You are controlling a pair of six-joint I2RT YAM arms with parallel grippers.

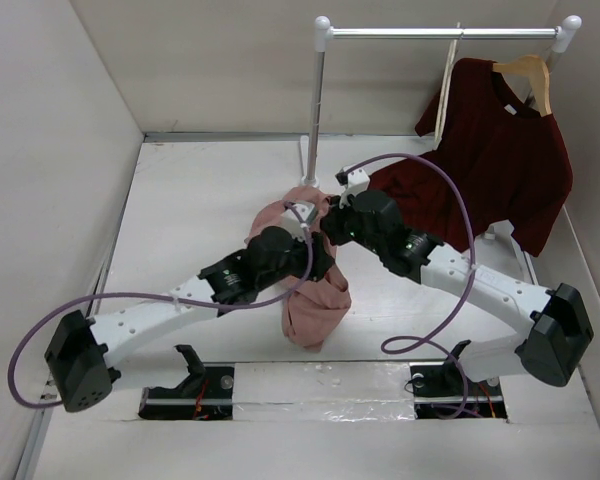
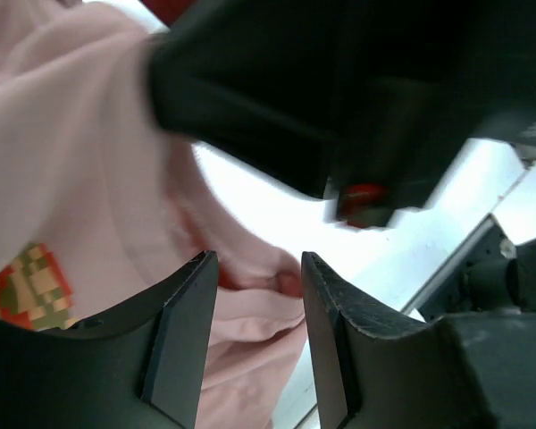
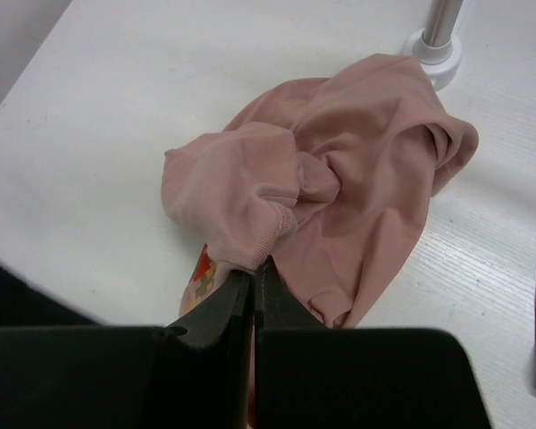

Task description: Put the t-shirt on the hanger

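The pink t-shirt (image 1: 310, 310) lies bunched on the white floor under the rack's left post, with a colourful print (image 2: 31, 286) showing. My right gripper is shut on a raised fold of it, the fabric rising at the fingertips. My left gripper stands open over the shirt, just below and beside the right gripper, whose dark body fills the upper part of the left wrist view. A pale empty hanger (image 1: 443, 90) hangs on the rail.
The metal rack (image 1: 440, 33) spans the back right. A dark red shirt (image 1: 495, 180) on a wooden hanger (image 1: 522, 70) occupies its right side, hanging down toward the floor. The floor at left is clear.
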